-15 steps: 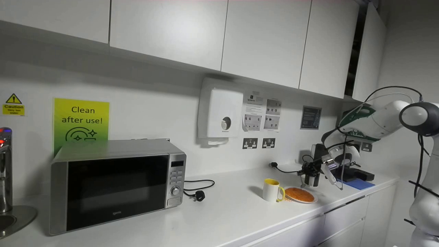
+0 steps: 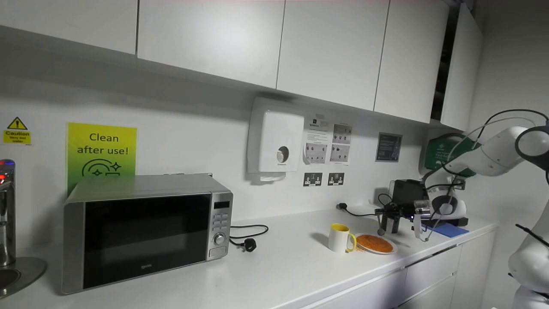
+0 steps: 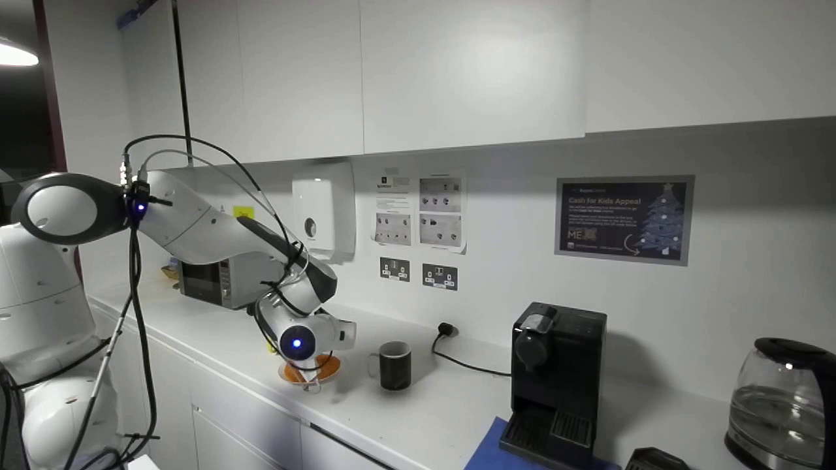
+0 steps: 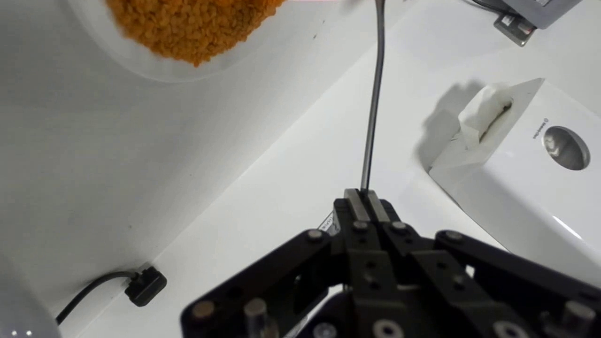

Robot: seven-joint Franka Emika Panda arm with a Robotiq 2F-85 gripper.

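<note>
My gripper is shut on the thin handle of a metal utensil (image 4: 374, 96), which looks like a spoon. The handle runs away from the fingertips and leaves the wrist view at the top. In exterior view 1, the utensil's small rounded end (image 2: 381, 231) hangs low, above or just behind the plate. Orange grains, like lentils (image 2: 374, 243), lie heaped on a pale round plate (image 4: 155, 73), cut off at the wrist view's upper left. A white mug with yellow inside (image 2: 338, 238) stands beside the plate. In exterior view 2 the arm hides the gripper.
A dark mug (image 3: 394, 365) stands near the plate, with a coffee machine (image 3: 558, 384) and glass kettle (image 3: 776, 399) farther along. The paper dispenser (image 2: 276, 136) juts from the wall. A microwave (image 2: 149, 231) occupies the left counter. Counter between microwave and white mug is mostly clear.
In exterior view 1 the arm and wrist have shifted right and the hand's tilt has changed. The gripper end stays near the plate's back edge. Plate and white mug have not moved.
</note>
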